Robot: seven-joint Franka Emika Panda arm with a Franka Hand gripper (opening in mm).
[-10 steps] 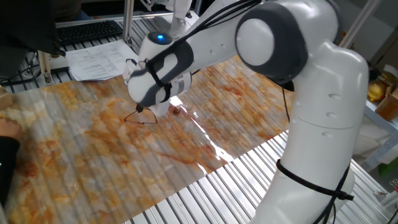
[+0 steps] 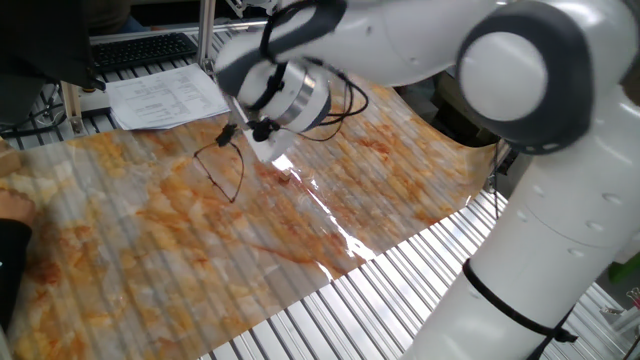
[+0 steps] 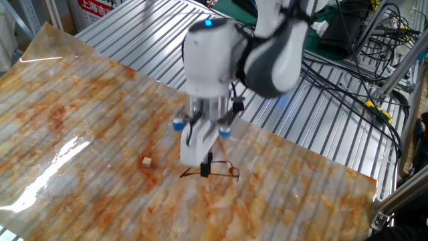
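Note:
From the black fingertips of my gripper (image 2: 228,134) hangs a thin dark frame (image 2: 240,180), an open loop whose lower end points at the table in exterior view 1. In exterior view 2 the same gripper (image 3: 206,165) stands over the marbled sheet (image 3: 281,201), and the brown frame (image 3: 190,175) spreads to both sides of the black tips. The fingers look shut on it, though the contact itself is too small to make out. A small pale wooden cube (image 3: 147,162) lies on the sheet, left of the gripper in that view.
Papers (image 2: 166,97) and a black keyboard (image 2: 145,50) lie beyond the sheet. A person's hand (image 2: 14,207) rests at its left edge. Cables (image 3: 361,110) clutter the far right in exterior view 2. Much of the sheet is bare.
My gripper has moved upward in exterior view 1, carrying the thin frame along. The frame now hangs more steeply. The arm's elbow has shifted to the right.

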